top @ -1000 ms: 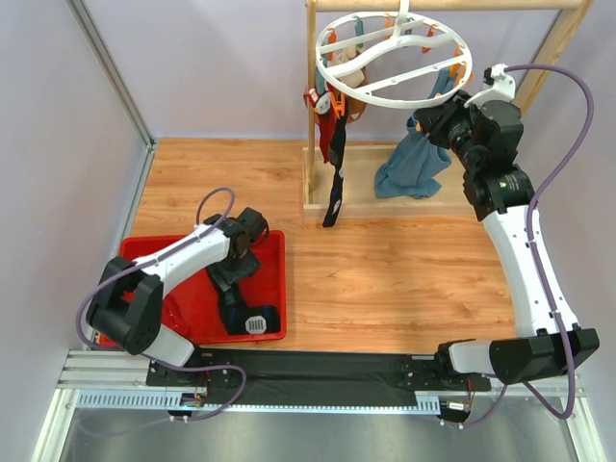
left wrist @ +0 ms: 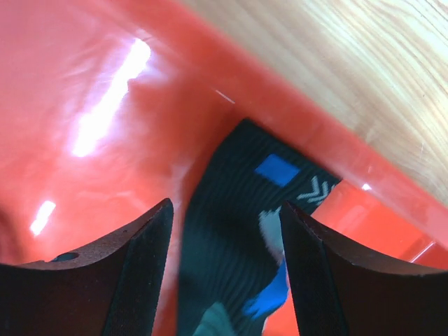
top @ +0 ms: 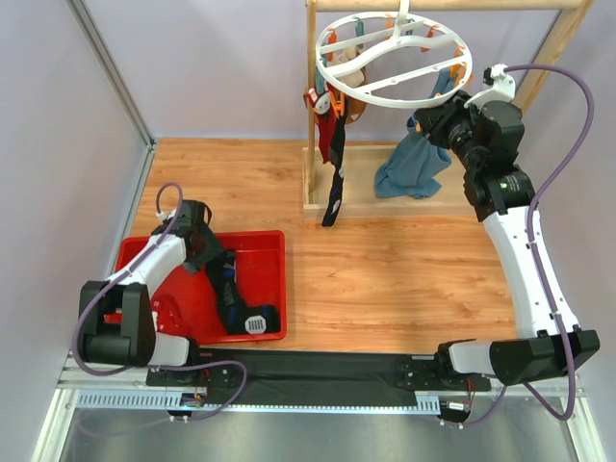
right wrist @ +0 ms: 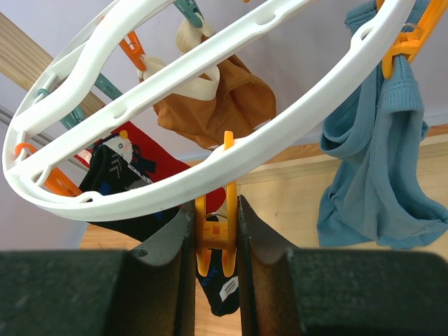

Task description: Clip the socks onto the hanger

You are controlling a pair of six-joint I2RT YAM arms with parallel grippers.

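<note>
A black sock with blue and grey patches [left wrist: 231, 217] lies in the red bin [top: 281, 260]. My left gripper is over it, fingers apart with nothing held. My right gripper is shut on an orange clip [right wrist: 217, 236] of the white round hanger [top: 390, 101]. Clothes hang from the hanger: red [right wrist: 161, 154], brown [right wrist: 231, 101], light blue [right wrist: 371, 175] and dark ones [top: 335, 183].
The hanger is on a wooden frame [top: 575, 19] at the back. The wooden table [top: 375, 279] is clear right of the bin. A red and white item [top: 168, 313] lies at the bin's front left.
My left arm has moved left across the bin, uncovering more of the black sock in the top view. The right arm has stayed still.
</note>
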